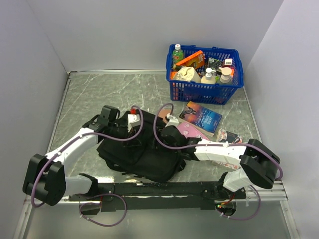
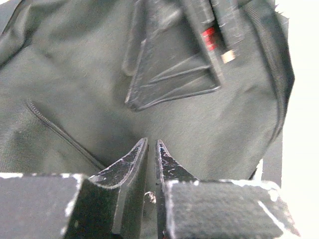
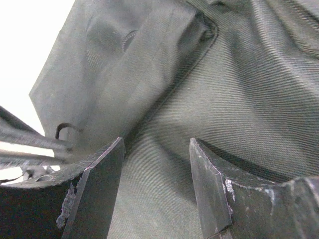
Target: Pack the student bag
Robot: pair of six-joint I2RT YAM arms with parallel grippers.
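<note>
The black backpack (image 1: 149, 164) lies spread on the marble floor between my two arms. My left gripper (image 1: 130, 133) is over its left half; in the left wrist view, the gripper has its fingertips close together above black fabric and a zipper, with little gap between them. My right gripper (image 1: 160, 134) is at the bag's right side; in the right wrist view, the gripper has its fingers apart over ribbed black fabric, nothing clearly held between them.
A full blue basket (image 1: 205, 92) stands at the back right. A blue book (image 1: 202, 117), a pink item (image 1: 191, 130) and another book (image 1: 229, 138) lie right of the bag. The floor at back left is clear.
</note>
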